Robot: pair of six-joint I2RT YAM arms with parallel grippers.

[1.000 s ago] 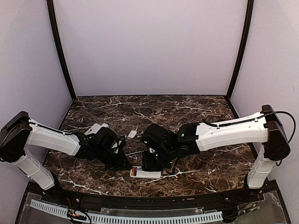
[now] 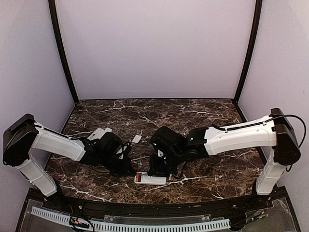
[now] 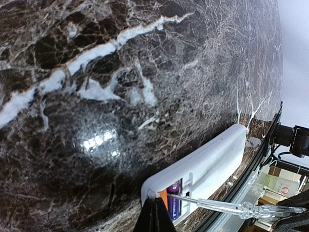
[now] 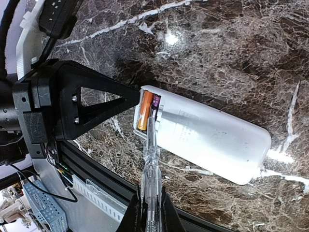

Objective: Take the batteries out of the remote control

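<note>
The white remote (image 2: pixel 152 180) lies flat at the front of the table, its battery bay showing an orange battery (image 4: pixel 145 108) and a purple battery (image 3: pixel 174 205) at its left end. My left gripper is shut, its tips against that end of the remote, nothing seen between them. My right gripper is shut on a clear-handled screwdriver (image 4: pixel 151 169), whose thin tip reaches into the bay over the batteries.
A small white piece (image 2: pixel 136 138) and white items (image 2: pixel 99 133) lie farther back on the left of the marble table. The table's front rail is close below the remote; the far back is clear.
Over the last second my right arm shifted rightward over the remote. My left arm has barely moved.
</note>
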